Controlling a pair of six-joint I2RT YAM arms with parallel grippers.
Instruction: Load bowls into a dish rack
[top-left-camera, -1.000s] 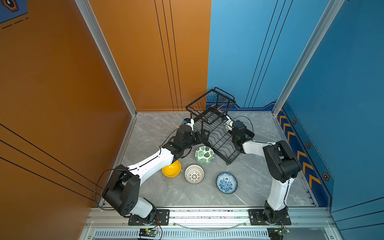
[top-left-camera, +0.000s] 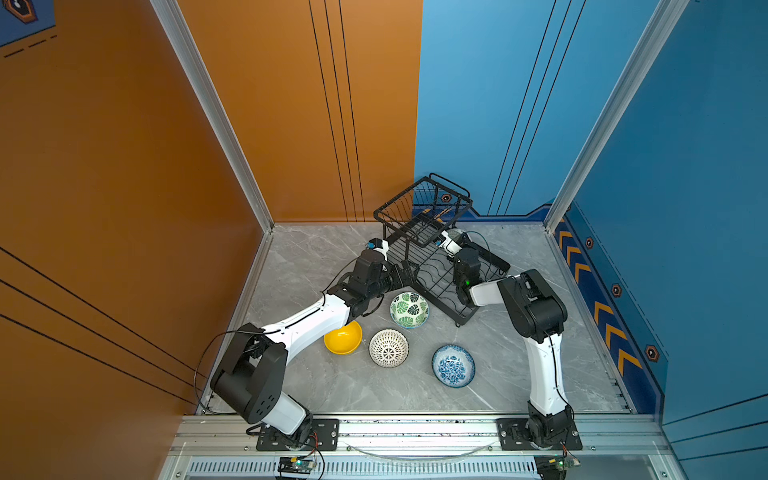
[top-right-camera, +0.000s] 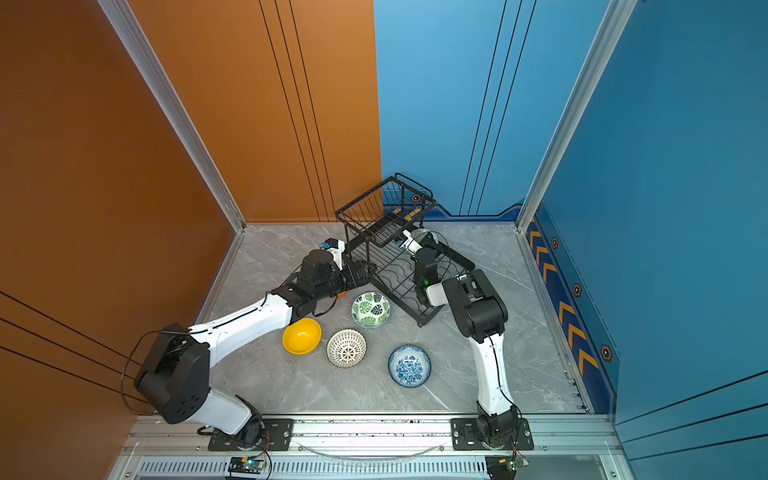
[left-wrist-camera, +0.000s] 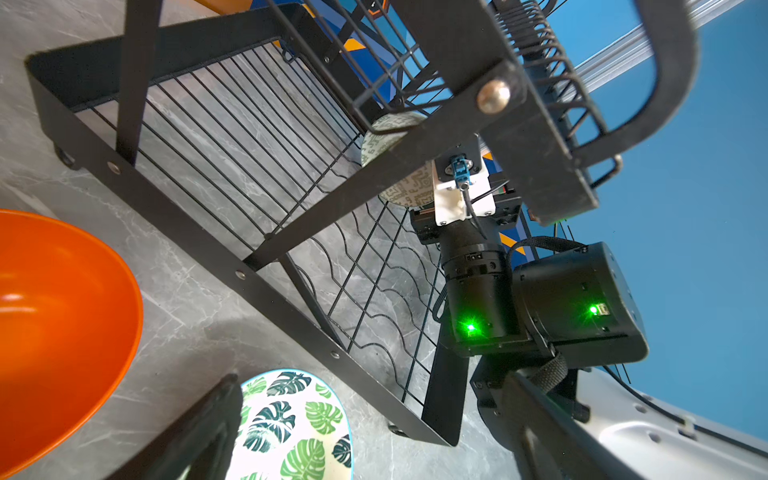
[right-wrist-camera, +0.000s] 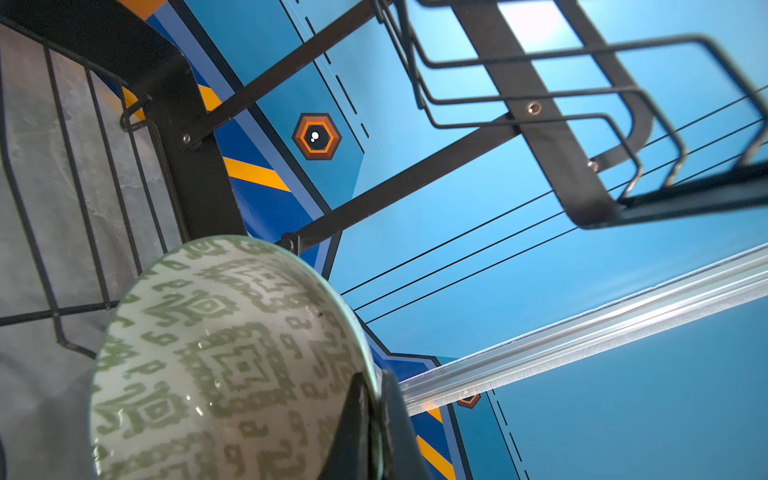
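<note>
The black dish rack (top-left-camera: 445, 297) stands at the table's back. My right gripper is shut on the rim of a pale bowl with a grey-green pattern (right-wrist-camera: 224, 360), inside the rack's lower tier beside the upper basket. My left gripper is open, left of the rack, above a green leaf bowl (left-wrist-camera: 292, 424) and an orange bowl (left-wrist-camera: 64, 320). On the table are also a yellow bowl (top-left-camera: 343, 338), a cream patterned bowl (top-left-camera: 389, 349) and a blue floral bowl (top-left-camera: 453, 366).
The rack's upper basket (top-right-camera: 384, 208) overhangs its back part. Walls close in behind and at both sides. The table (top-left-camera: 544, 360) is clear at the front right.
My right arm has shifted leftward within the rack, its elbow moving left and up. The left arm moved very slightly; the table's bowls have stayed put.
</note>
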